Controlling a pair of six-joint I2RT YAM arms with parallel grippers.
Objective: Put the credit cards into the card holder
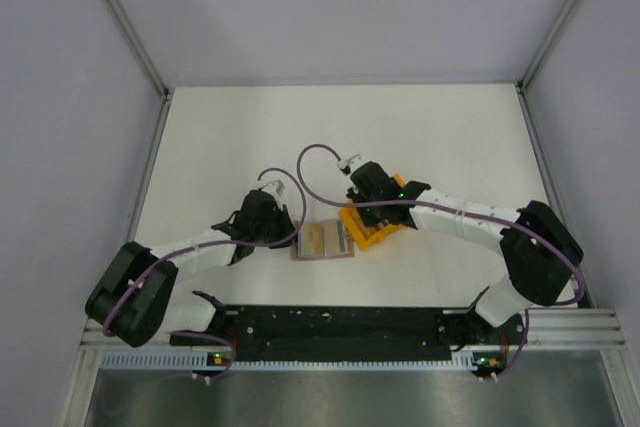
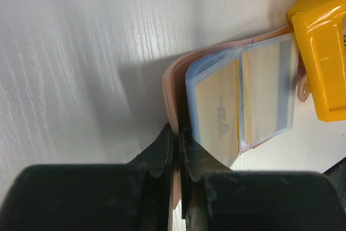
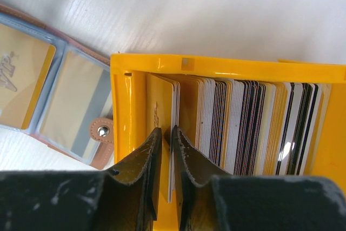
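Note:
The brown card holder (image 1: 323,255) lies opened out on the table, its clear pockets facing up. A gold card (image 2: 217,109) sits in its left-hand pocket. My left gripper is shut on the holder's left edge. To the right, the yellow box (image 3: 216,64) holds a row of credit cards (image 3: 243,117) standing on edge. My right gripper is down inside the box at its left end, its fingers somewhat apart on either side of the front gold card (image 3: 157,96). How firmly they touch it cannot be made out.
The box stands close against the holder's right side, by the snap strap (image 3: 101,132). Bare white table (image 1: 430,127) stretches behind both. Thin cables (image 1: 310,150) arch over the middle from the two wrists.

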